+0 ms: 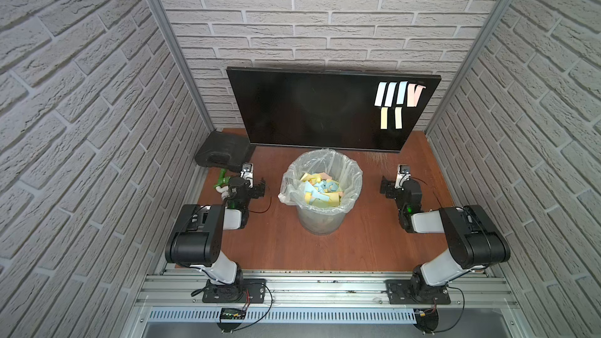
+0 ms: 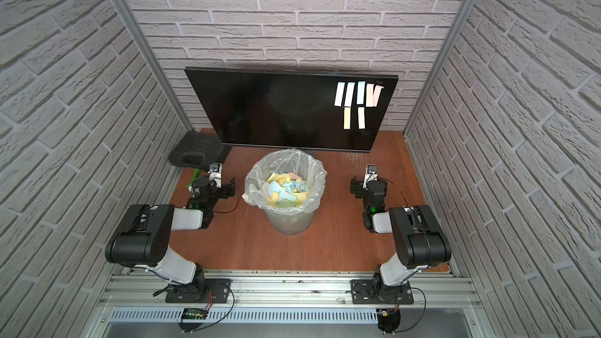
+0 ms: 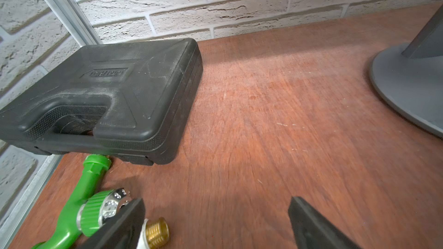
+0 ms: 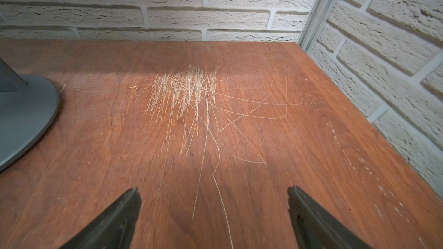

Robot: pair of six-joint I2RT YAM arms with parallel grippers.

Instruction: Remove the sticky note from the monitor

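Observation:
A black monitor (image 1: 306, 106) stands at the back, with several pale blue, pink and yellow sticky notes (image 1: 400, 92) on the right of its screen. A bin (image 2: 285, 219) lined with a clear bag and holding loose notes sits in the middle. My left gripper is open, low over the table's left side, nothing between its fingers. My right gripper is open too, low over the bare right side, below the monitor and empty.
A black case (image 3: 129, 87) and a green fitting (image 3: 73, 207) lie at the back left. The monitor's round stand (image 4: 23, 120) rests on the table. Scratches (image 4: 184, 96) mark the right side. Brick-patterned walls enclose three sides.

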